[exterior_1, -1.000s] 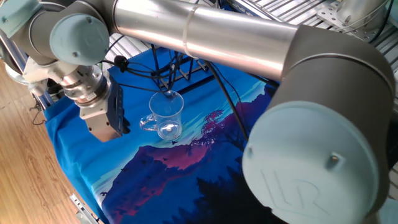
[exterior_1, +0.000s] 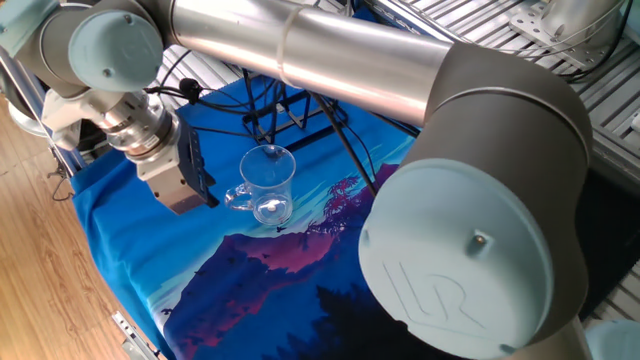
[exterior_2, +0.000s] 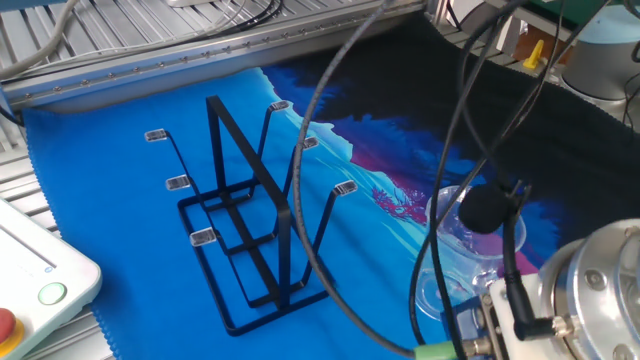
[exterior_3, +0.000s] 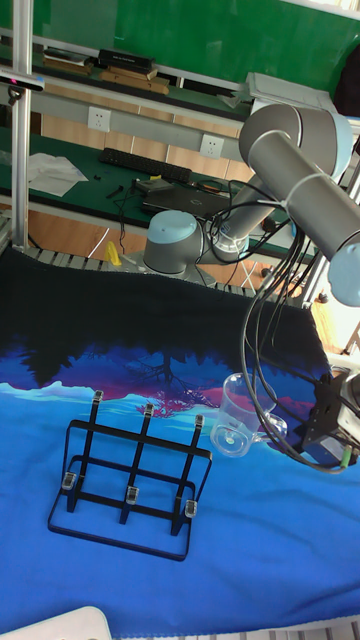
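A clear mug (exterior_1: 268, 180) stands upright on the printed cloth, its handle (exterior_1: 238, 198) turned towards my gripper (exterior_1: 212, 192). In exterior view 1 the gripper appears to the left of that handle, with a visible gap between them. Exterior view 2 shows the mug (exterior_2: 478, 232) partly behind cables, close to the silver wrist. From the third side, the gripper (exterior_3: 309, 439) is a dark shape at the right edge, beside the mug (exterior_3: 230, 429). Its fingers are too small and dark to show whether they are apart or together.
A black wire rack (exterior_2: 285, 255) with clear-tipped prongs stands on the blue cloth (exterior_2: 110, 250) near the mug. Loose cables (exterior_2: 340, 70) hang from the arm across the rack and mug. A white box with a red button (exterior_2: 35, 265) lies at the cloth's edge.
My gripper has shifted slightly right and up in exterior view 1, closer to the mug's handle. The elbow has swung left. Mug and rack have stayed put.
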